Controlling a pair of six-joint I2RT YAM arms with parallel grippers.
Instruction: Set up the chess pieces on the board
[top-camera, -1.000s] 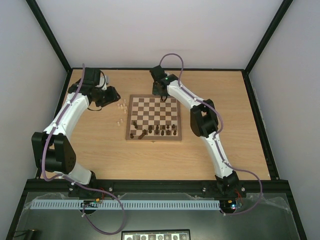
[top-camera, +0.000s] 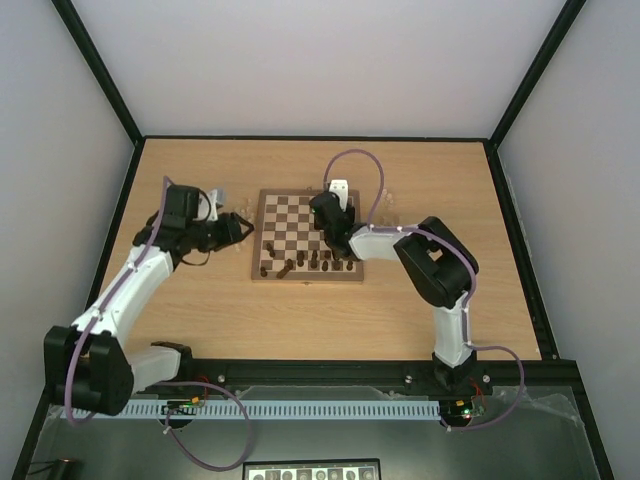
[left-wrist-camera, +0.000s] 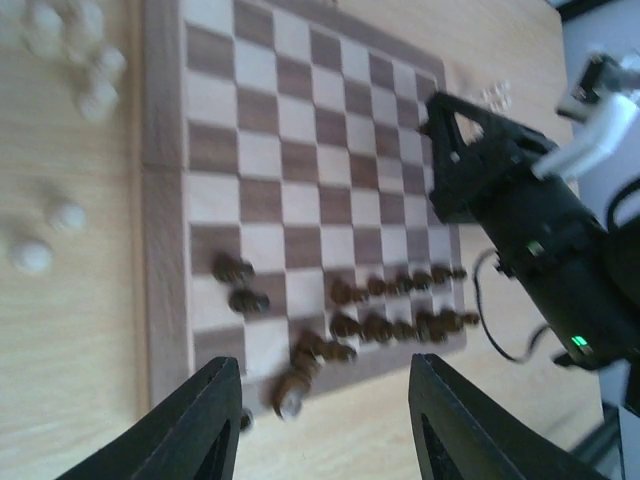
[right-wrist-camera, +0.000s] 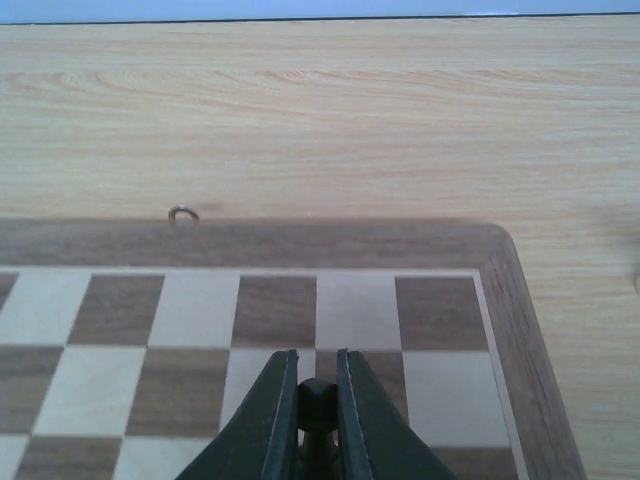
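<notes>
The checkered board lies mid-table. Along its near side stand several dark pieces, and two more dark pieces are set a little further in at the left. My right gripper is over the board's right half, shut on a dark piece with a round head; its lower end is out of frame. Just left of the board hangs my left gripper, open, nothing between its fingers. Light pieces are scattered on the table beside the board's left edge.
More light pieces stand to the right of the board. The right arm crosses over the board's right edge. Bare wood stretches between the board and the front rail.
My right gripper has come from the board's far edge toward the near side, over the right half. The left gripper has shifted nearer the front and slightly right.
</notes>
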